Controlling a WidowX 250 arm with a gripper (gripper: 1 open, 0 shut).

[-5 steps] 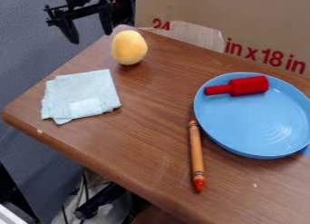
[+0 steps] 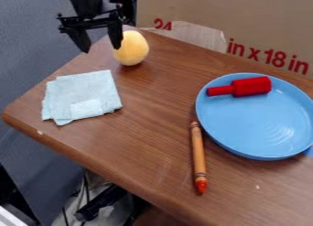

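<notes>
The black gripper (image 2: 101,41) hangs open at the top left, its right finger just in front of and above the yellow egg-shaped object (image 2: 132,52) standing on the wooden table. Nothing shows held between the fingers. A folded pale cloth (image 2: 80,98) lies at the left of the table. A blue plate (image 2: 257,129) on the right holds a red cylindrical object with a handle (image 2: 250,86). An orange crayon (image 2: 197,156) lies just left of the plate.
A cardboard box (image 2: 226,19) stands behind the table, with a translucent item (image 2: 196,32) at its base. The middle of the table (image 2: 146,129) is clear. The table's left edge drops to a grey area.
The gripper has moved down and to the right, closer to the yellow egg-shaped object. The objects on the table have not visibly moved.
</notes>
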